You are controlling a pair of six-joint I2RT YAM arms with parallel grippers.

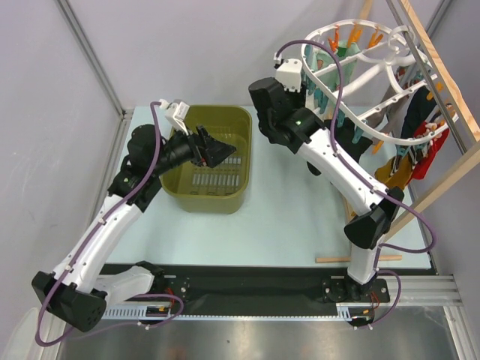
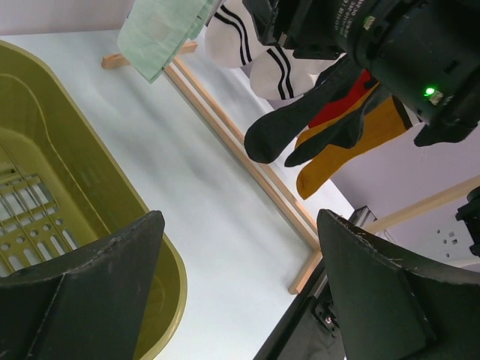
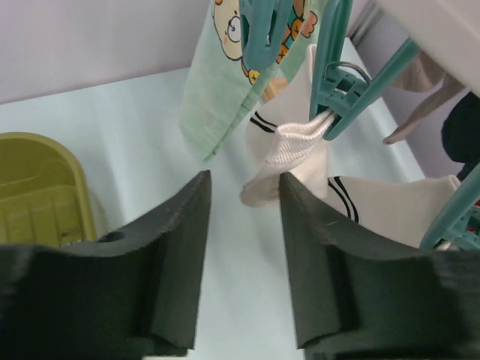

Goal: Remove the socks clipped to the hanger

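Note:
Several socks hang by teal and orange clips from the round white hanger (image 1: 409, 140) at the right. In the right wrist view, a white sock (image 3: 300, 146) with black stripes hangs from a teal clip (image 3: 341, 94), its lower tip close to my right gripper. That gripper's fingers stand apart; I cannot tell whether the right finger touches the sock. Beside it hangs a light green printed cloth (image 3: 214, 97). My left gripper (image 1: 221, 150) is open over the bin, empty. Its wrist view shows a mustard sock (image 2: 322, 165) and a black sock (image 2: 281, 127) farther off.
An olive bin (image 1: 202, 202) stands on the white table, with no sock visible inside. The hanger's wooden stand (image 1: 435, 180) rises at the right, and its wooden foot (image 1: 334, 259) lies near the front edge. Mid-table is clear.

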